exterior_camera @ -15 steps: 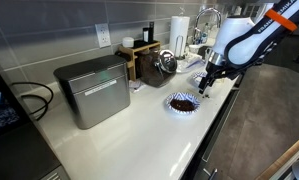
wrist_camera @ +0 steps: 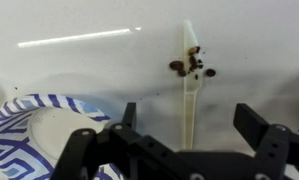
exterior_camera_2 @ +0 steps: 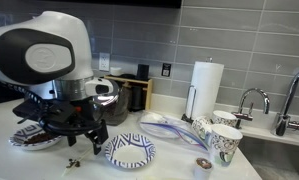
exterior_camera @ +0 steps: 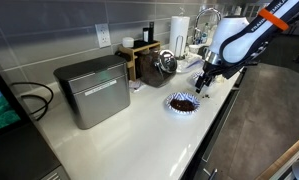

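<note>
In the wrist view a pale, thin utensil (wrist_camera: 190, 115) lies on the white counter, with several dark beans (wrist_camera: 192, 65) scattered on and around its upper part. My gripper is open, its fingers (wrist_camera: 127, 118) apart on either side of the utensil's handle, with nothing held. The utensil (exterior_camera_2: 72, 164) shows faintly below the gripper (exterior_camera_2: 73, 138) in exterior view 2. A blue-patterned plate (exterior_camera: 184, 96) bearing a dark heap (exterior_camera: 185, 105) is on the counter in exterior view 1. A second patterned plate (exterior_camera_2: 130, 152) looks empty.
Patterned cups (exterior_camera_2: 224, 142) and a paper towel roll (exterior_camera_2: 205, 86) stand near the sink faucet (exterior_camera_2: 292, 100). A small cup (exterior_camera_2: 202, 168) sits at the front. Left of the dark-filled plate is a grey bin (exterior_camera: 95, 90); the counter's near left (exterior_camera: 114, 145) is clear.
</note>
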